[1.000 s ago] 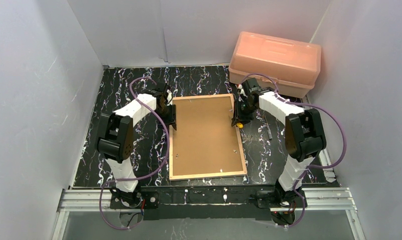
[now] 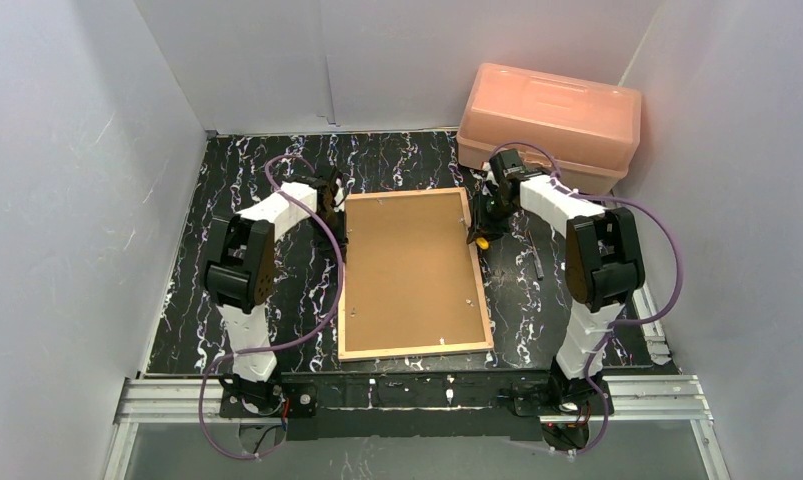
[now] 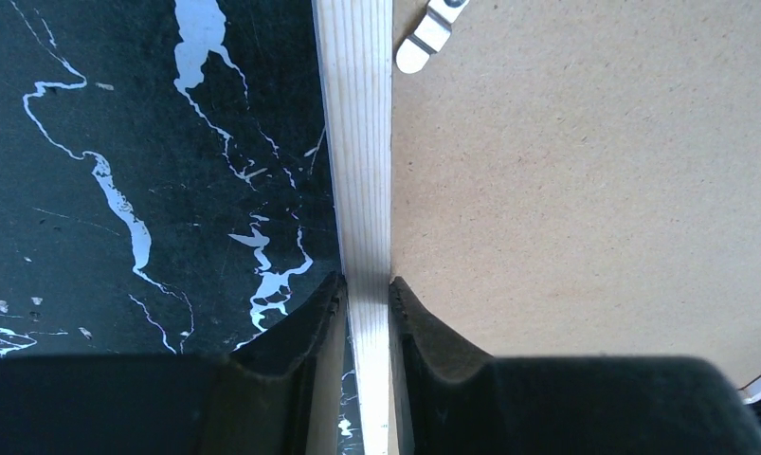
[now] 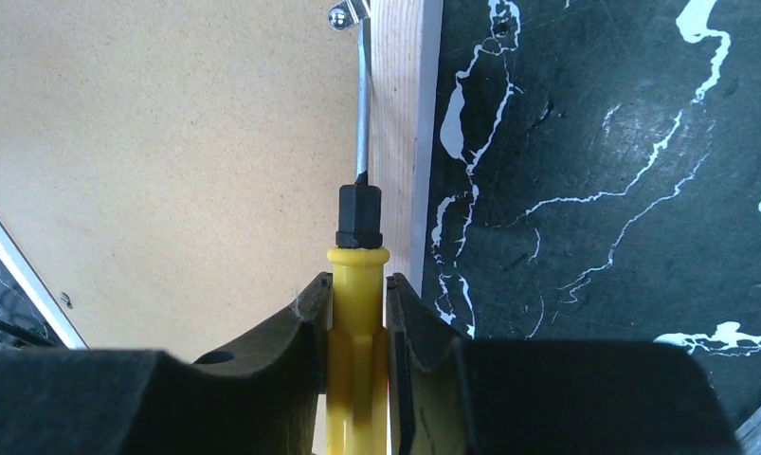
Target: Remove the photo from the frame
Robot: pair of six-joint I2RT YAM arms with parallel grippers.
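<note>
The wooden photo frame (image 2: 417, 351) lies back side up on the dark table, its brown backing board (image 2: 414, 270) facing me. My left gripper is at the frame's left bar (image 3: 362, 133); its fingers close in against both sides of the wood. The right gripper is shut on the yellow handle of a screwdriver (image 4: 358, 303). Along the inner edge of the right bar (image 4: 397, 123), the screwdriver's shaft reaches up to a metal clip (image 4: 350, 13); whether the tip touches it, I cannot tell. The photo is out of sight.
Another metal clip (image 3: 431, 36) sits on the board beside the left bar. A pink-orange lidded box (image 2: 552, 115) stands at the back right. A thin grey tool (image 2: 537, 262) lies right of the frame. Marble table shows free on both sides.
The left gripper's fingers have drawn closer together at the left bar. My right gripper has shifted slightly right and away from the front with the screwdriver. The frame stays in place.
</note>
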